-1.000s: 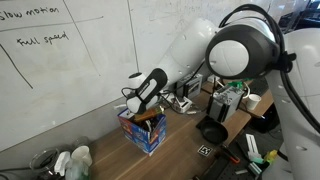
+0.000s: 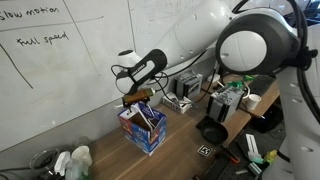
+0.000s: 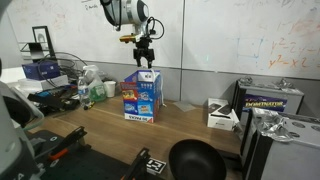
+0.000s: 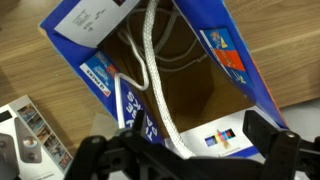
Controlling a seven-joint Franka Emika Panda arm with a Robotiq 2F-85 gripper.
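A blue open-topped box (image 2: pixel 145 130) with colorful printing stands on the wooden table; in exterior view 2 the same box (image 3: pixel 139 100) shows orange and red on its sides. My gripper is over its opening, fingers wide apart and nothing gripped between them. From the side, the gripper (image 3: pixel 143 66) sits just above the box's top. Inside the box, the wrist view shows a white braided rope (image 4: pixel 156 75) running lengthwise and a thinner pale cord (image 4: pixel 135 55) looped near it. The brown bottom of the box is otherwise largely bare.
A black pan (image 3: pixel 197 159) rests on the table near the front. Silver toasters (image 3: pixel 273 145) and a white boxy device (image 3: pixel 221 114) stand to the right. Bottles (image 2: pixel 80 160) are left of the box. Bare table lies between box and pan.
Earlier, my gripper was down at the box's opening. It has since risen and now hangs higher, slightly to the left in exterior view 1. The box stands in the same place.
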